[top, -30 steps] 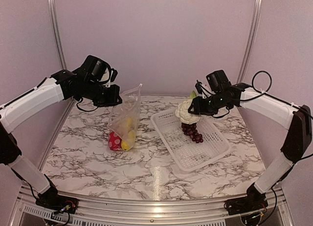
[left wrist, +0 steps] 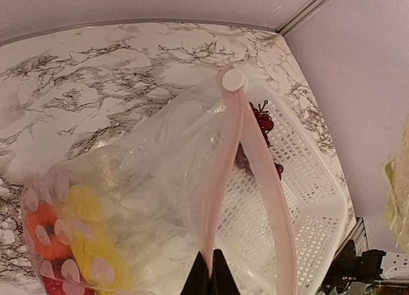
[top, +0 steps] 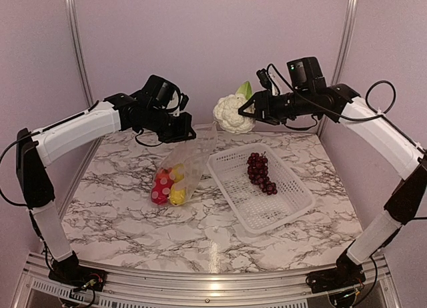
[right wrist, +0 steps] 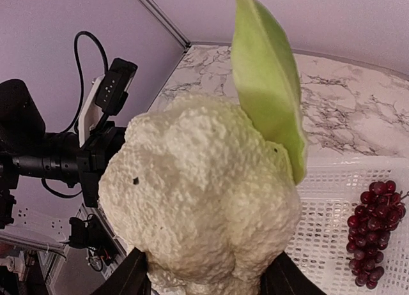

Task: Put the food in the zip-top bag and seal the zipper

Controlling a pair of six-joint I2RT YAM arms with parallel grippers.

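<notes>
My right gripper point(top: 248, 107) is shut on a white cauliflower point(top: 230, 115) point(right wrist: 198, 186) with a green leaf point(right wrist: 265, 78), raised right of the bag's top. My left gripper point(top: 188, 128) is shut on the rim of the clear zip bag point(top: 197, 158) point(left wrist: 147, 148), holding it up; its pink zipper strips point(left wrist: 262, 180) show in the left wrist view. Inside the bag lie a red spotted item point(top: 160, 188) and a yellow item point(top: 177, 195), low down.
A white perforated basket point(top: 260, 221) holds a bunch of red grapes point(top: 260, 171) right of the bag. The marble table point(top: 113, 221) is clear at the front and left.
My right gripper has lifted the cauliflower out over the basket and moved it left toward the bag. My left gripper has moved right and slightly up with the bag's top.
</notes>
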